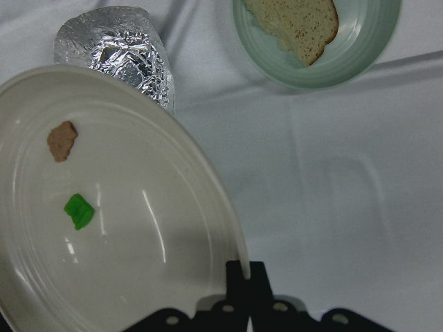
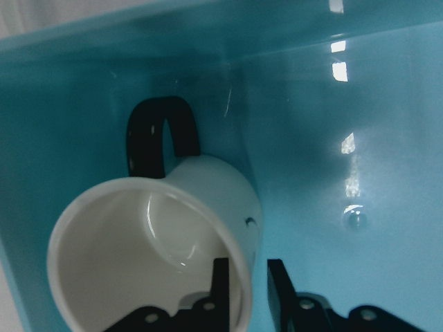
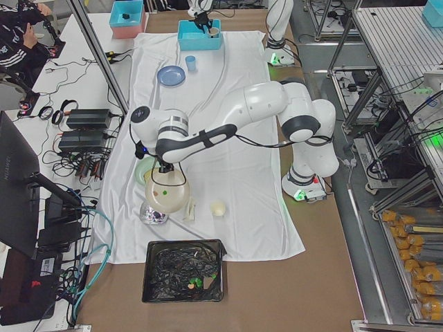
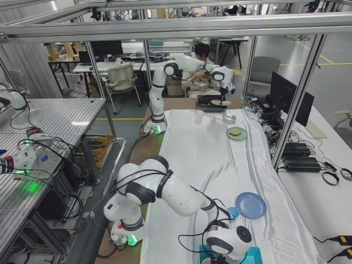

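Observation:
A cream plate (image 3: 166, 194) with a brown piece (image 1: 61, 141) and a green piece (image 1: 79, 211) is held raised by my left gripper, shut on its rim. It partly covers the green plate (image 1: 367, 34) with bread (image 1: 301, 24) in the camera left view. Crumpled foil (image 1: 128, 48) lies beside them. In the blue bin (image 2: 346, 173), a white mug (image 2: 201, 180) with a black handle lies under my right gripper, which is open, its fingers either side of the rim.
A black lined tray (image 3: 183, 273) stands at the near end. A blue plate (image 3: 171, 75) and blue cup (image 3: 191, 63) stand near the bin. A cream cup (image 3: 217, 208) and pale strip (image 3: 190, 211) lie on the cloth.

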